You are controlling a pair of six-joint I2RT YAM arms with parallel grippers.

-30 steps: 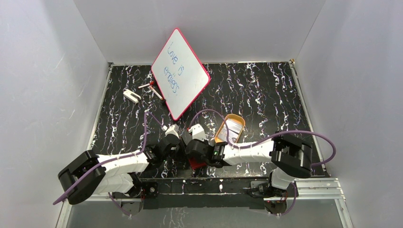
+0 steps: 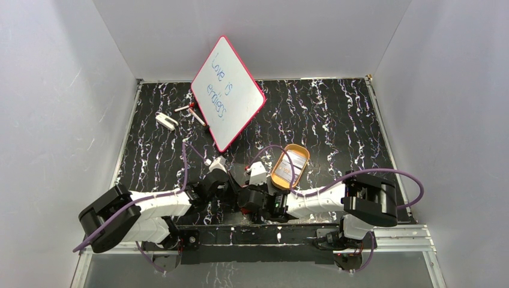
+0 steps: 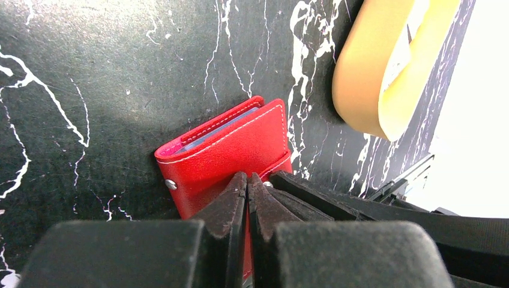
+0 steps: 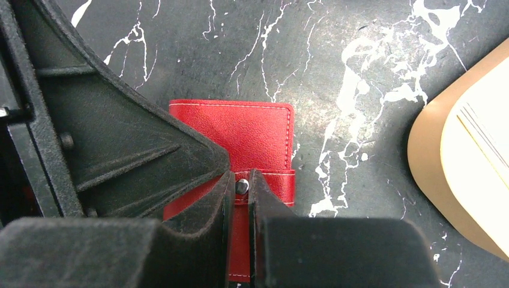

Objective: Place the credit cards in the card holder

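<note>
A red leather card holder [image 3: 210,138] with a snap strap lies on the black marble table under both grippers, a blue card edge showing inside its fold in the left wrist view. My left gripper is shut at the holder's side. My right gripper is shut at the silver snap on the strap, its fingertips close together on it. From above, both grippers [image 2: 231,180] [image 2: 252,195] crowd over the holder and hide most of it.
An orange tray [image 2: 303,153] with white cards sits right of the grippers. A whiteboard [image 2: 228,90] leans at the back, with markers [image 2: 196,116] and a white object [image 2: 167,120] at its left. The back right table is clear.
My right gripper and arm have shifted slightly toward the right and toward the front. The left arm has moved very little.
</note>
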